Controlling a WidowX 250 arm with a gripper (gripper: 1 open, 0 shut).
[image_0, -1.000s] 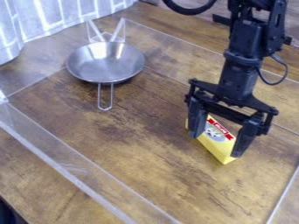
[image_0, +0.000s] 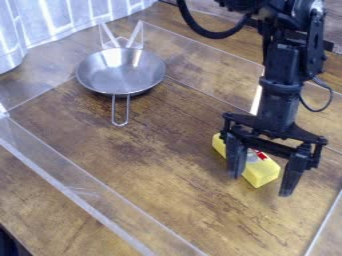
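A black robot gripper (image_0: 262, 168) hangs low over the right side of the wooden table, its fingers open around a yellow box (image_0: 227, 150) with a red-and-white label. The box lies flat, partly hidden under the gripper. Whether the fingers touch it is not clear.
A steel pan (image_0: 120, 70) with its handle toward the front sits at the back left, with a white pronged object (image_0: 120, 38) behind it. The middle and front left of the wooden table (image_0: 107, 170) are clear.
The gripper has moved slightly right and down over the yellow box, and its wrist has turned a little, so that less of the box's label shows.
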